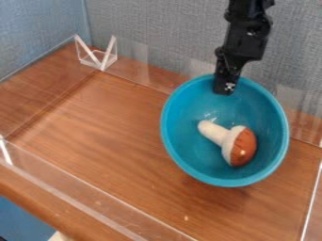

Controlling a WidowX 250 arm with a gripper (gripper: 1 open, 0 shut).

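Note:
My black gripper (227,85) is at the far rim of a blue bowl (189,160), shut on that rim as far as the view shows; the fingertips are small and dark. Inside the bowl, on its right half, a toy mushroom with a white stem and a brown-orange cap (238,146) lies on its side.
The wooden table (88,151) is clear to the left and in front. A clear plastic V-shaped bracket (94,56) stands at the back left. A grey wall (151,28) runs behind, close to the bowl. A blue edge borders the table at the lower left.

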